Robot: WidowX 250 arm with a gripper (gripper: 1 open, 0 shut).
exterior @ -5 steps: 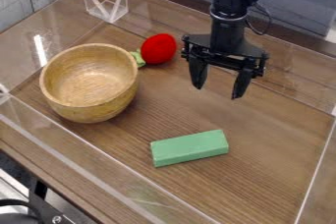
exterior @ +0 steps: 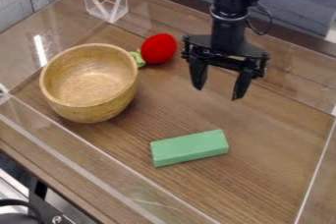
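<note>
The black gripper point(exterior: 225, 67) hangs from the top centre over the wooden table point(exterior: 282, 149), its fingers spread open with nothing seen between them. To its left lies a red round object point(exterior: 159, 47) with a small green part at its lower left. A wooden bowl point(exterior: 88, 82) sits at the left. A green rectangular block point(exterior: 190, 147) lies at the lower middle, well below the gripper in the view.
A translucent object point(exterior: 106, 3) stands near the back left edge. The right of the table is clear. A dark item point(exterior: 20, 211) shows at the bottom left corner, off the table.
The gripper is in nearly the same place, with at most a very slight shift. The objects on the table have not moved.
</note>
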